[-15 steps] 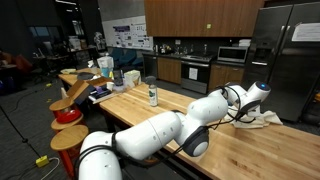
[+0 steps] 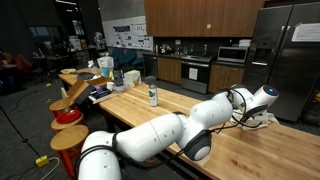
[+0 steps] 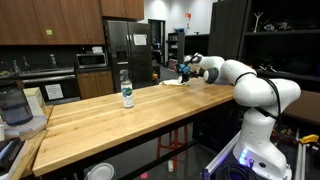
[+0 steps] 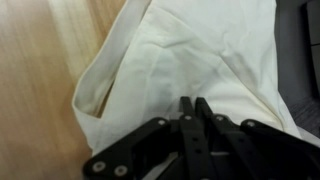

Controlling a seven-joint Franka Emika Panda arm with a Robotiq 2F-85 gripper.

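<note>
A crumpled white cloth (image 4: 180, 65) fills most of the wrist view, with a raised fold along its left side. At the bottom of that view, the dark fingertips of my gripper sit close together over the cloth. How far apart they stand, and whether any fabric is between them, is unclear. From exterior view 1, the cloth (image 2: 264, 119) lies on the wooden table, with the arm's end bent down over it and hiding part of it. The same cloth (image 3: 170, 83) is small at the table's far end in exterior view 2.
The wooden table (image 2: 225, 155) is bare in front of the cloth. A bottle (image 2: 152, 92) stands farther left on it, well away from the arm. Red stools (image 2: 68, 138) are beside the table, and a dark fridge (image 2: 285, 60) stands behind.
The arm's end is now a little farther to the right than it was about a second ago, over the cloth. The cloth looks more bunched near the gripper than before.
</note>
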